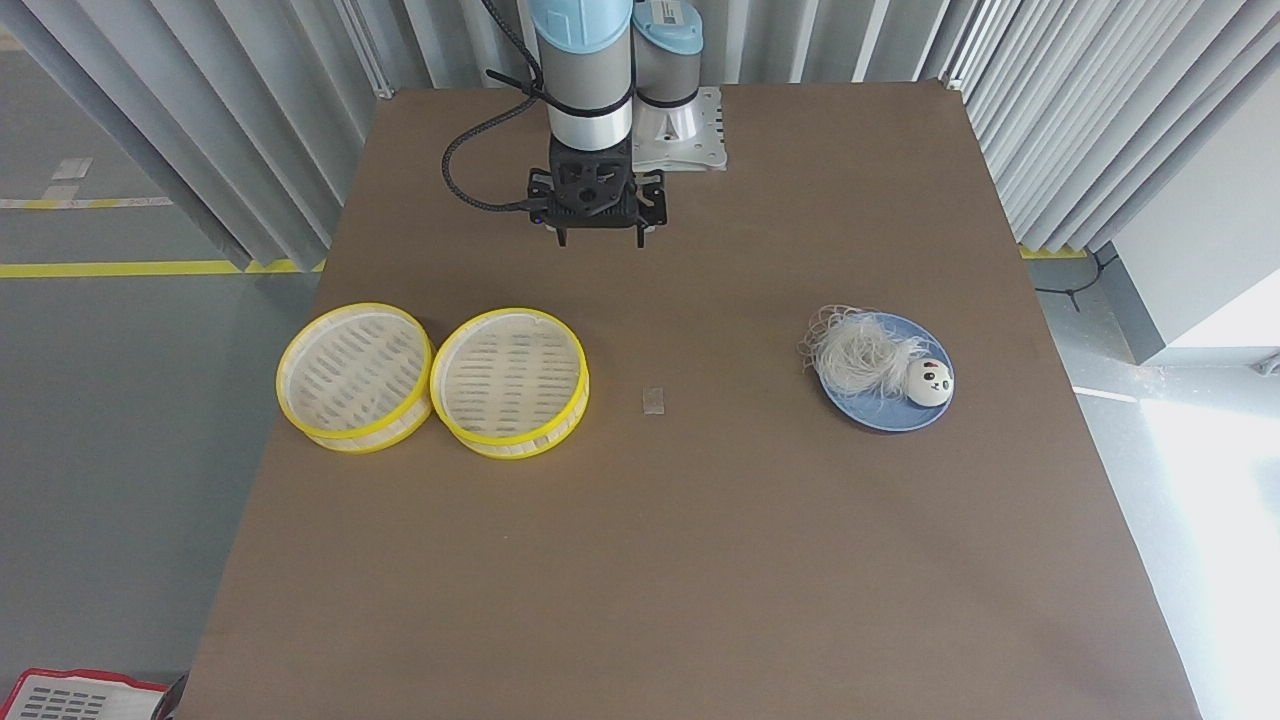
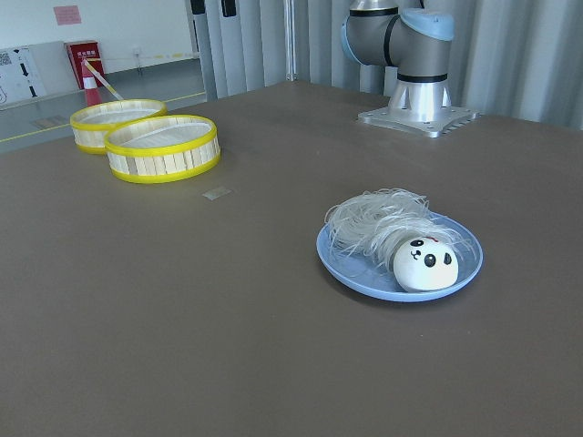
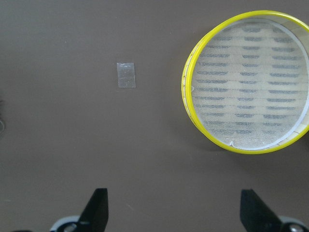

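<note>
My gripper (image 1: 600,238) hangs over the back middle of the table (image 1: 744,540), open, with only bare tabletop between its fingers in the wrist view (image 3: 174,200). Two round steamer baskets with yellow rims sit side by side at the left: the left one (image 1: 353,372) and the right one (image 1: 507,374), both empty. At the right, a blue plate (image 1: 870,410) holds a tangle of white strands (image 1: 861,354) and a white ball with a panda face (image 1: 929,382).
A small clear patch (image 1: 653,401) lies flat near the table's middle. The front half of the table and the area between baskets and plate are free. Curtains line the back.
</note>
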